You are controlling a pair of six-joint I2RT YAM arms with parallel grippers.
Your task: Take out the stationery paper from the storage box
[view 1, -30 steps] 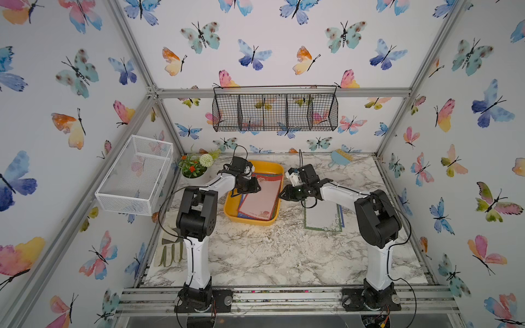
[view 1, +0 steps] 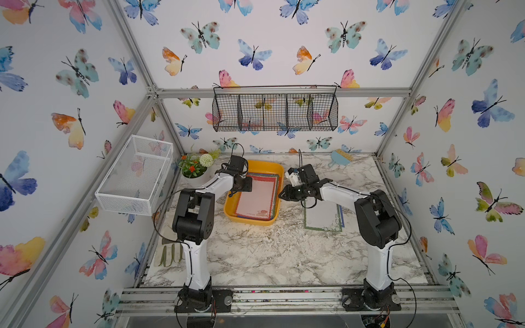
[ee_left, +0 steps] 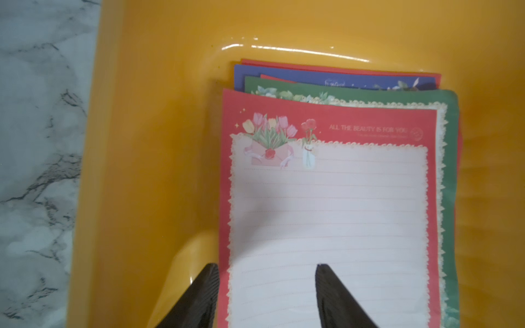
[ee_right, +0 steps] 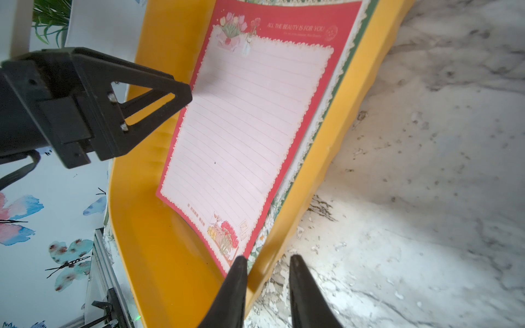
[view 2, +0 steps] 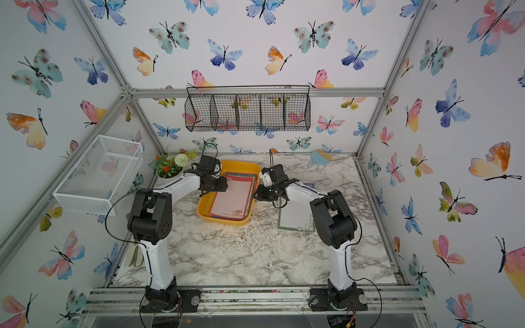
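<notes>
A yellow storage box point(view 1: 230, 210) holds a stack of stationery paper, a red-bordered sheet point(ee_left: 333, 218) on top, with green, blue and red edges beneath. My left gripper is open above the top sheet, nothing between its fingers. My right gripper is at the box's right wall, its fingers part open around or just over the rim; whether they touch it I cannot tell. More sheets point(view 1: 322, 216) lie on the table right of the box.
A flower pot point(view 1: 194, 170) stands behind my left arm. A white wire basket point(view 1: 134, 172) is at the left wall, a black wire basket point(view 1: 275, 112) on the back wall. The front middle of the table is clear.
My left gripper has moved left from over the middle of the paper. The top sheets have shifted slightly left and sit straighter. My right gripper has moved very slightly.
</notes>
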